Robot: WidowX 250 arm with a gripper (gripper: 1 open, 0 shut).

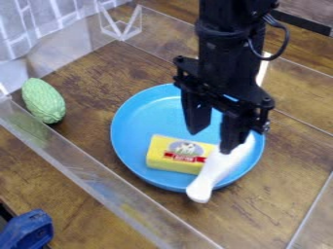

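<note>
My black gripper (213, 119) hangs over the blue plate (136, 126), its two fingers apart. On the plate lie a yellow block with a red label (174, 152) and a white elongated object (212, 178), which sits to the right of the block and reaches over the plate's near edge. The gripper is above and behind both. Whether its fingertips touch the white object is hard to tell.
A green cabbage-like object (43, 99) lies at the left on the wooden table. A blue object (26, 230) is at the lower left, beyond clear plastic edging. The table at the right is mostly clear.
</note>
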